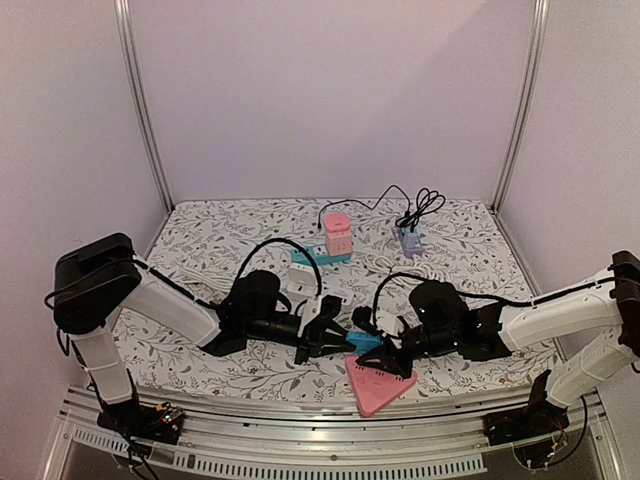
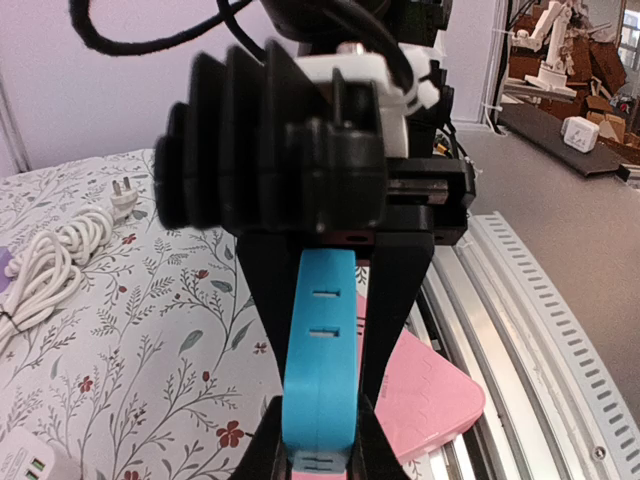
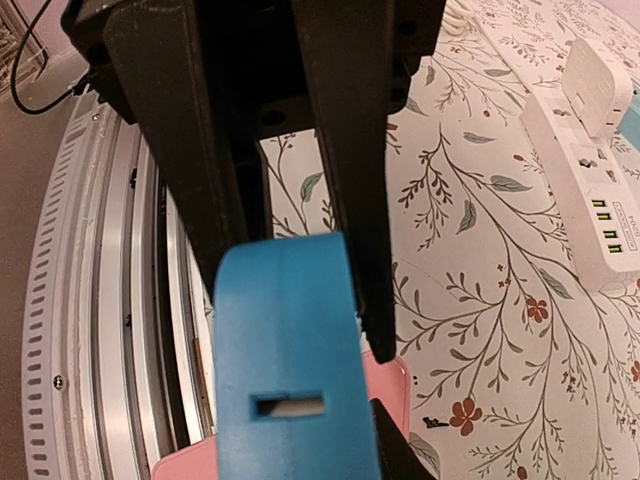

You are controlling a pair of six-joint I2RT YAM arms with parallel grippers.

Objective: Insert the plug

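A blue slotted block [image 2: 322,335] hangs between my two grippers above the front of the table. Around its near end, in the left wrist view, stand the fingers of my left gripper; those of my right gripper come down on both sides of it from beyond. From the right wrist view the blue block [image 3: 285,340] fills the lower middle, with the left gripper's fingers [image 3: 352,180] flanking its far end. Both fingers are part open around the block, and which one grips it cannot be told. My right gripper's tips are mostly hidden behind it there.
Below the grippers lies a pink triangular socket piece [image 1: 376,387]. A white power strip [image 3: 570,170] carries a plug. Farther back are a pink block [image 1: 338,233], a blue strip [image 1: 330,257], coiled white cable [image 2: 55,265] and a lilac piece [image 1: 410,243].
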